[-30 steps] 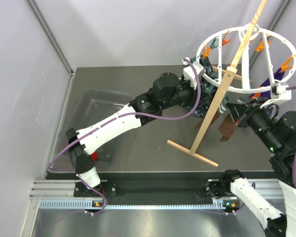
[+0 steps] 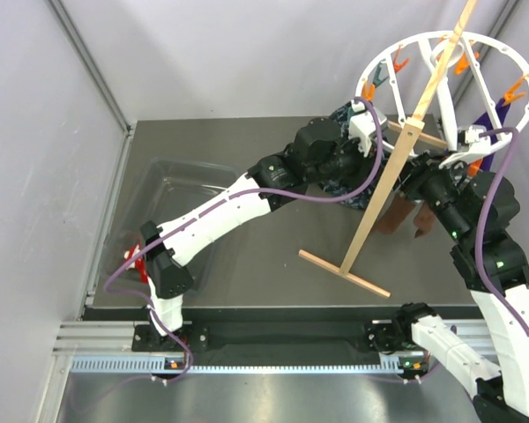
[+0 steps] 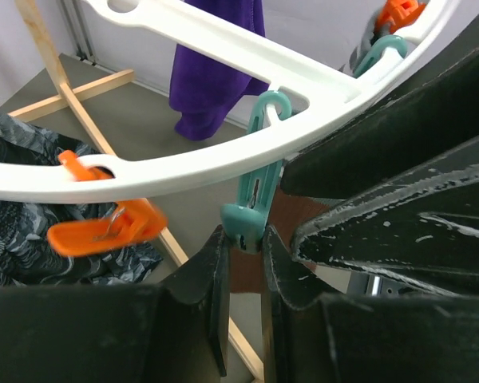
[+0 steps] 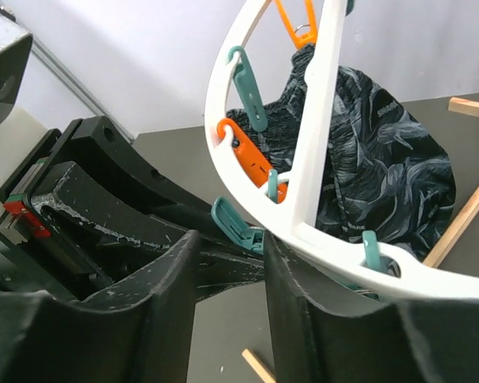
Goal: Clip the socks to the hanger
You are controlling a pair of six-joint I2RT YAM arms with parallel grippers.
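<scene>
The white ring hanger [image 2: 445, 119] carries orange and teal clips. In the left wrist view, my left gripper has its fingertips at the lower end of a teal clip [image 3: 255, 183]; whether they grip it is unclear. My right gripper has its fingers apart near a teal clip [image 4: 235, 227], beside the other gripper. A dark patterned cloth [image 4: 383, 159] hangs at the hanger. A purple sock [image 3: 211, 88] hangs farther along the ring. Brown items [image 2: 397, 220] are below, partly hidden.
The wooden stand [image 2: 379, 194] crosses between my arms. A clear plastic bin [image 2: 154, 185] with something red lies at the left of the grey table [image 2: 247, 132]. The table between the bin and the foot of the wooden stand is clear.
My left arm has moved right toward the ring. My right arm has moved toward the back and slightly left, and the ring has turned slightly.
</scene>
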